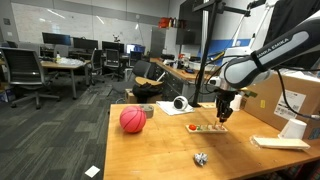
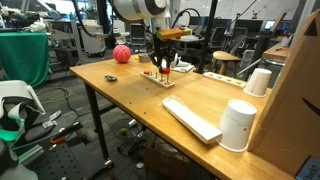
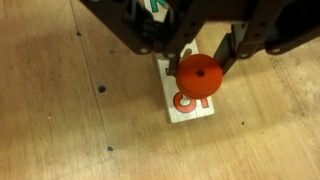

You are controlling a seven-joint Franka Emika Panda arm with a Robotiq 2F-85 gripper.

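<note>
In the wrist view, a round orange-red piece (image 3: 200,76) with a dark spot at its centre sits between the fingertips of my gripper, which is shut on it. Beneath lies a pale wooden board (image 3: 190,113) bearing red figures and a bit of green, partly hidden by the piece and the fingers. Exterior view 1 has the gripper (image 1: 222,118) low over the board (image 1: 207,128), towards its right part. From the other side, the gripper (image 2: 164,66) stands above the board (image 2: 158,84); whether the piece touches the board, I cannot tell.
A red ball (image 1: 132,119) rests on the table's left side, and a small silvery object (image 1: 201,158) near the front. White headphones (image 1: 181,103) lie behind the board. White cups (image 2: 238,125) and a long white block (image 2: 192,118) occupy the other end. Bare wood surrounds the board.
</note>
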